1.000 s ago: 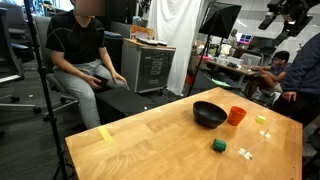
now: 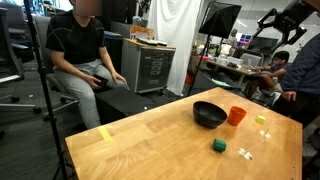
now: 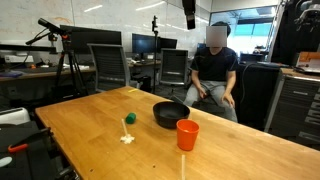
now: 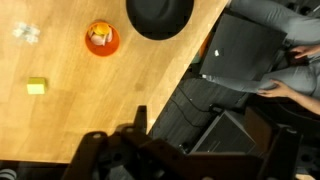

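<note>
High above the table's right end, my gripper point(image 2: 273, 31) stands open and clear of everything. Its spread dark fingers point(image 4: 140, 119) show at the bottom of the wrist view, with nothing between them. A black bowl point(image 2: 210, 114) rests on the wooden table, beside an orange cup point(image 2: 236, 116). From above, the cup point(image 4: 102, 39) has something yellow and whitish inside. A small yellow block point(image 4: 36, 86) lies apart from the cup. In exterior view 2, a dark green object point(image 3: 131, 118) sits near a whitish flat piece point(image 3: 127, 138).
A seated person point(image 2: 80, 50) is close to the table's far side, and another person point(image 2: 273, 70) sits farther back. Tape strips point(image 2: 105, 133) mark the tabletop. The left part of the table point(image 2: 140, 155) is bare.
My gripper has shifted and turned slightly, still high above the table. The bowl, cup and other objects on the table have stayed in place.
</note>
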